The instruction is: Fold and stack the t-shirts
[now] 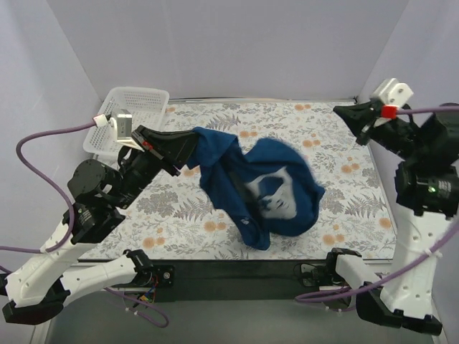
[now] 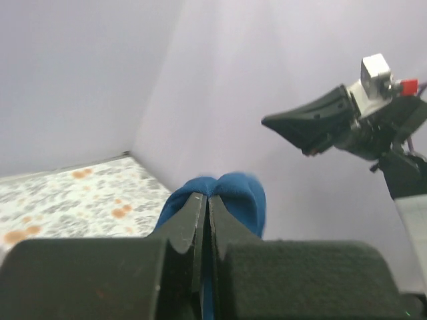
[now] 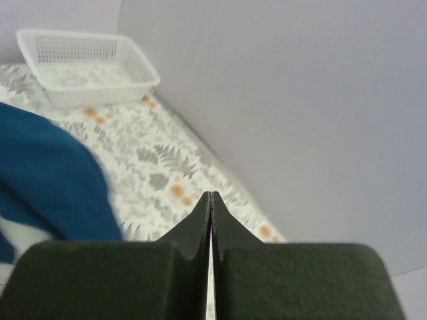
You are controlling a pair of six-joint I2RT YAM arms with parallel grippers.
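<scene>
One dark blue t-shirt with a white print [image 1: 294, 168] hangs crumpled over the table in the top view. Its upper left corner is pinched by my left gripper [image 1: 193, 143], raised high on the left. In the left wrist view, cloth [image 2: 241, 192] bulges around the tips of the shut left gripper. My right gripper [image 1: 338, 112] is raised on the right, shut and apart from the shirt. The right wrist view shows nothing between the tips of the right gripper, with the blue cloth [image 3: 60, 173] off to the left.
A white plastic basket [image 1: 136, 100] stands at the table's back left corner, partly behind my left arm. The floral table [image 1: 351, 193] is bare at the right. Grey walls [image 1: 215, 43] close in the back and sides.
</scene>
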